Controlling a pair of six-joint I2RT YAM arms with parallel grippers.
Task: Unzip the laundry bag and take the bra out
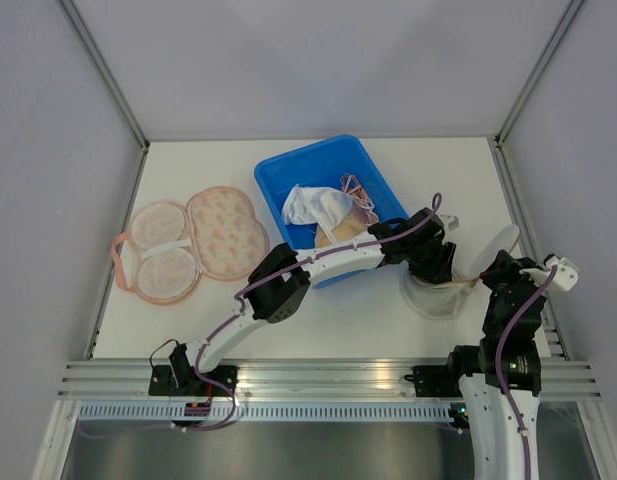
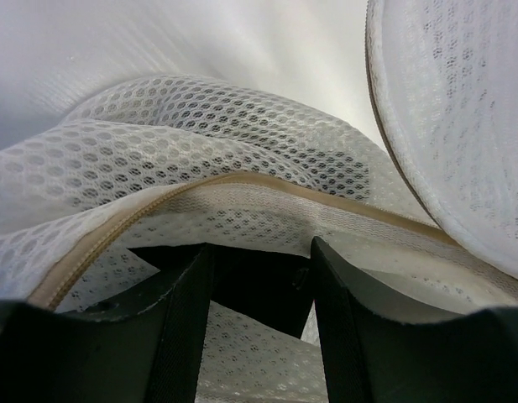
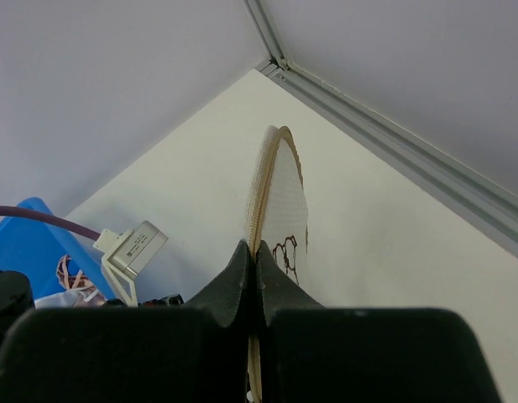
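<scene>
A white mesh laundry bag with a beige zipper edge lies at the right of the table, its mouth spread. Inside that mouth, a black item shows, partly covered by mesh; whether it is the bra I cannot tell. My left gripper is open at the mouth, fingertips over the black item and apart. My right gripper is shut on the bag's beige edge, which rises between its fingertips, lifting a mesh flap off the table.
A blue bin with a white cloth and other garments stands behind the left arm. An open peach-trimmed wash bag with round mesh pieces lies at the left. The front middle of the table is clear.
</scene>
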